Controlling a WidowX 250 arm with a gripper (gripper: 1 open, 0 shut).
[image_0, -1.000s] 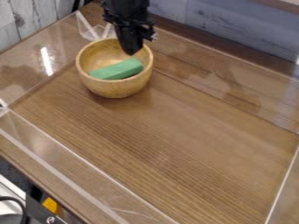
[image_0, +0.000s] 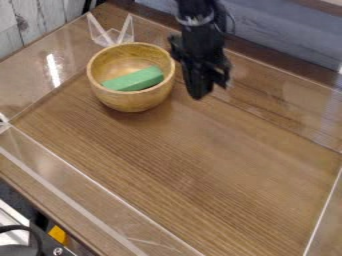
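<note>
A wooden bowl (image_0: 131, 100) stands at the upper left of the table with a green block (image_0: 134, 80) lying in it. The black gripper (image_0: 203, 86) hangs just to the right of the bowl, lower end over the bare wood. Its fingers are dark and blurred, so their state is hard to make out.
The wooden table (image_0: 187, 180) is clear in front and to the right. A clear plastic object (image_0: 110, 32) sits behind the bowl at the back left. Walls border the back, and dark cables lie off the table's lower left edge.
The gripper has moved right and down, from above the bowl to beside it over the table. The bowl and green block look nearly unchanged.
</note>
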